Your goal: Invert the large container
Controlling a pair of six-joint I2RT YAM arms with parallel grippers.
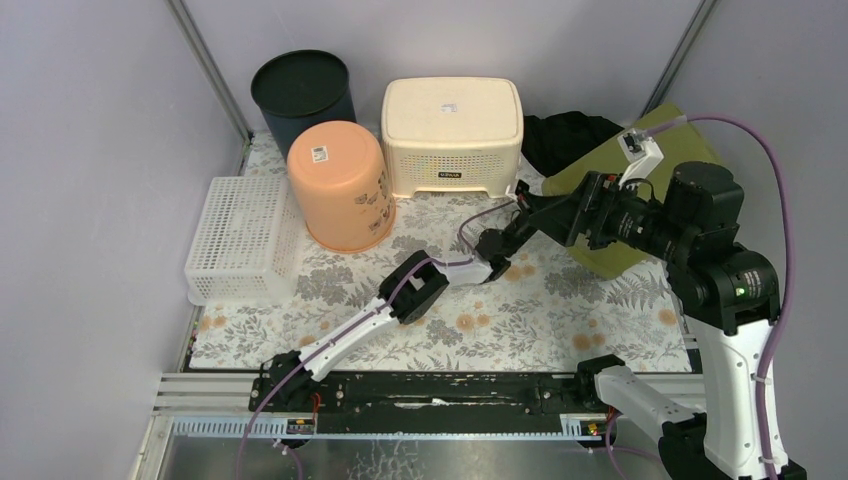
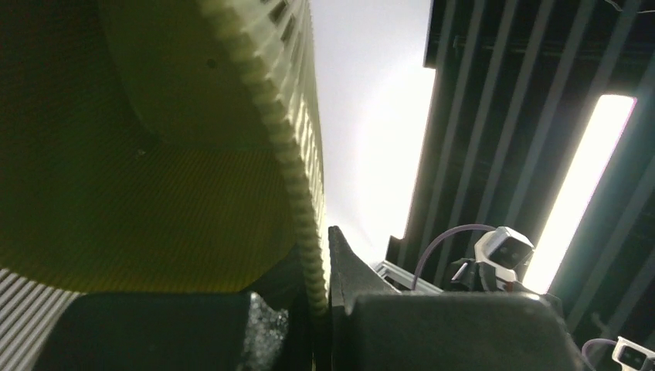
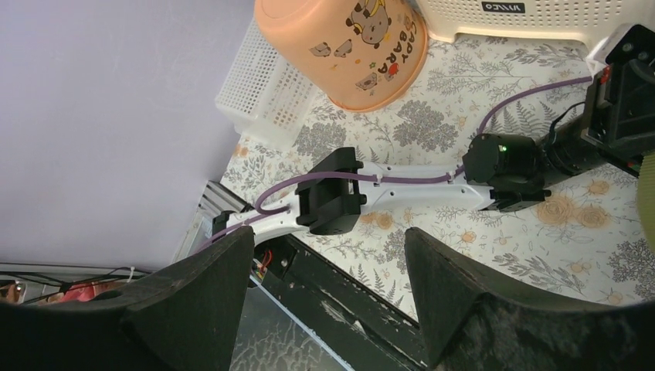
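Observation:
The large olive-green container is at the right of the table in the top view, tilted and partly covered by my right arm. In the left wrist view its hollow inside faces the camera. My left gripper is shut on the container's ribbed wall, which runs between its fingers. From above, that grip is mostly hidden behind the right arm. High over the table, my right gripper has its fingers apart and nothing between them; just a strip of the container shows at the right wrist view's right edge.
An orange bucket, a cream stool-like box, a dark bin and a white basket occupy the back and left. Black cloth lies behind the container. The front middle of the flowered tabletop is clear.

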